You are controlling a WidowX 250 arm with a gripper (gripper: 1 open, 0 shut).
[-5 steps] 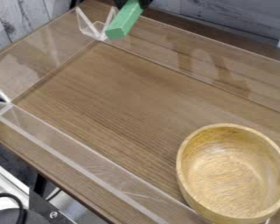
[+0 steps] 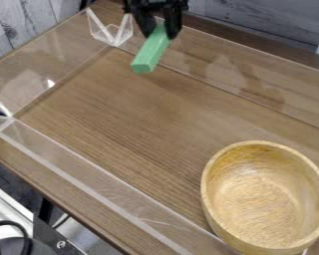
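My gripper [image 2: 157, 22] is at the top centre of the camera view, dark and partly out of frame, shut on a green block [image 2: 151, 52] that hangs tilted below it. A round wooden bowl [image 2: 262, 199] stands at the lower right.
A clear angular holder [image 2: 109, 28] sits at the top left of the wooden table [image 2: 129, 129]. Transparent strips run along the table's edges. The middle of the table is clear. A dark cable shows at the bottom left corner.
The gripper and green block have moved down in the view since about a second ago, so more of both shows. The bowl has not moved.
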